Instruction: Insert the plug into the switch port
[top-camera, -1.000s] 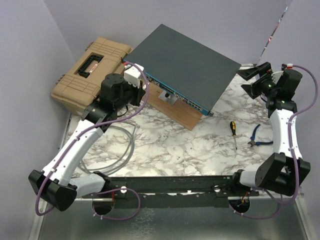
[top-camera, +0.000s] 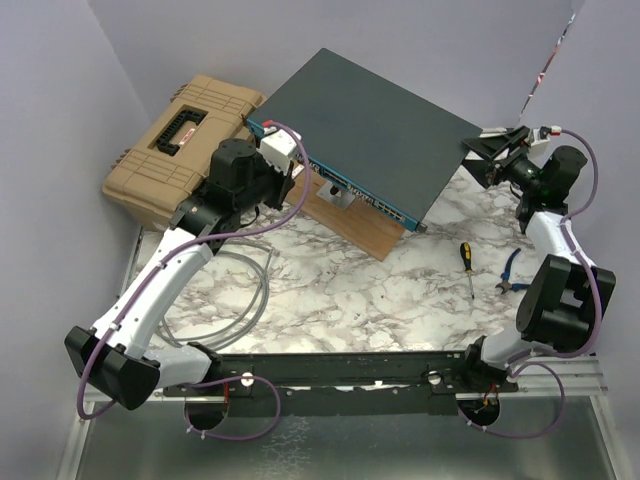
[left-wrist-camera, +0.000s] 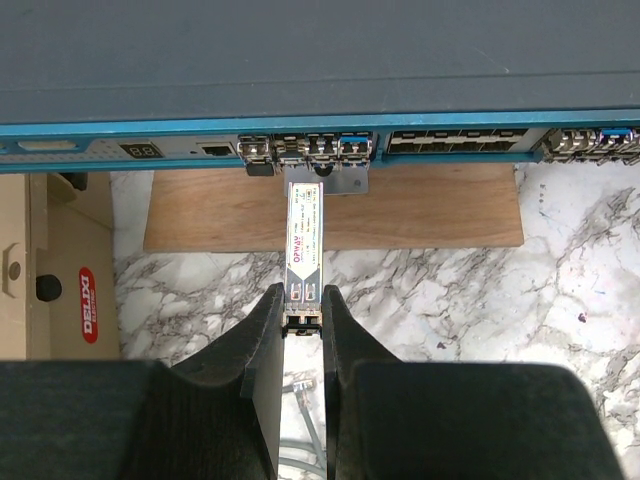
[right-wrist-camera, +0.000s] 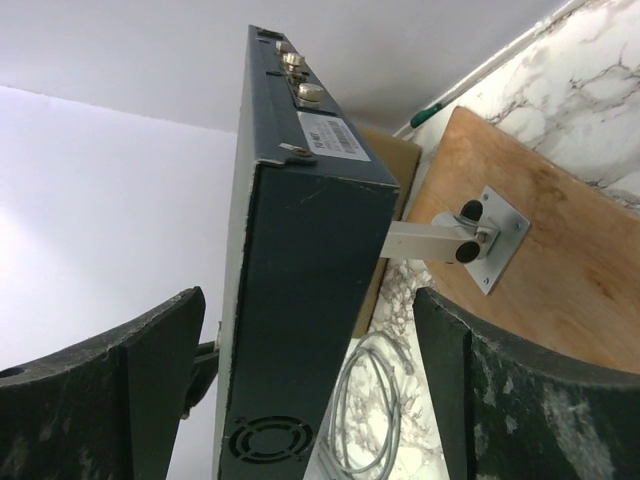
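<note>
A dark network switch (top-camera: 362, 130) with a blue front edge sits tilted on a wooden board (left-wrist-camera: 420, 215). In the left wrist view my left gripper is shut on an SFP plug (left-wrist-camera: 304, 240), held in front of a row of port cages (left-wrist-camera: 305, 148), several of which hold modules. My right gripper (top-camera: 480, 155) is at the switch's right end, part open; in the right wrist view the switch's end face (right-wrist-camera: 300, 300) stands between its fingers, with no contact clear.
A tan case (top-camera: 180, 150) lies at back left. Grey cables (top-camera: 260, 290), a screwdriver (top-camera: 467, 260) and pliers (top-camera: 508, 270) lie on the marble top. The front middle is clear.
My right arm has moved left toward the switch's end. My left arm has shifted slightly at the switch's front.
</note>
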